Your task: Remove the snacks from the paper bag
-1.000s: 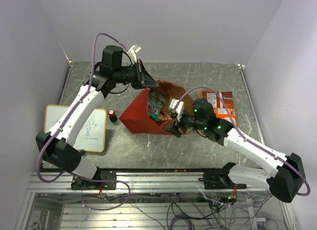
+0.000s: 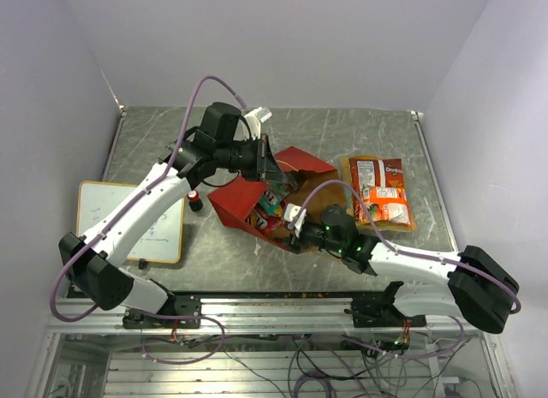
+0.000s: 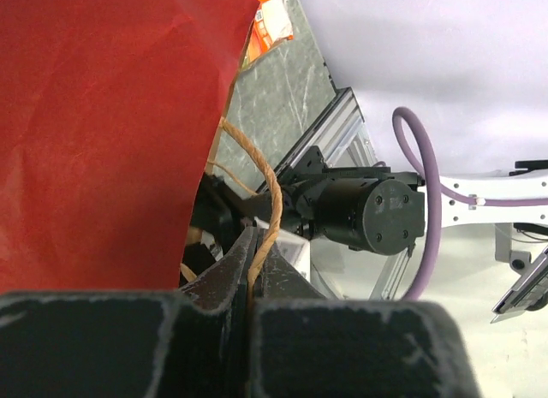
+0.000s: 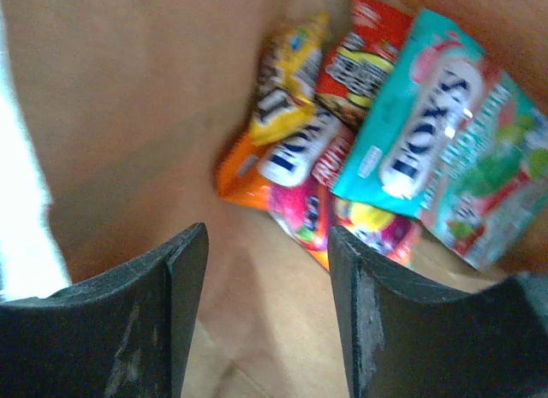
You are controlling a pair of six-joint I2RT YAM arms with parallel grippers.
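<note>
The red paper bag (image 2: 232,201) lies tilted mid-table, mouth toward my right arm. My left gripper (image 2: 264,165) is shut on its twisted paper handle (image 3: 268,210), above the bag. My right gripper (image 2: 293,235) is part open at the bag's mouth; in the right wrist view its fingertips (image 4: 351,252) are inside, below the snacks, nothing visibly held. Inside are a teal Fox's packet (image 4: 437,133) with partly legible lettering, a yellow packet (image 4: 282,81), a red packet (image 4: 364,47) and an orange packet (image 4: 248,171).
A Doritos bag and other snack packs (image 2: 377,193) lie at the right. A whiteboard (image 2: 128,210) is at the left, with a small dark bottle (image 2: 194,201) beside it. The back of the table is clear.
My left gripper has moved right and down with the handle, shifting the bag's opening. My right arm has moved lower toward the front and into the bag's mouth.
</note>
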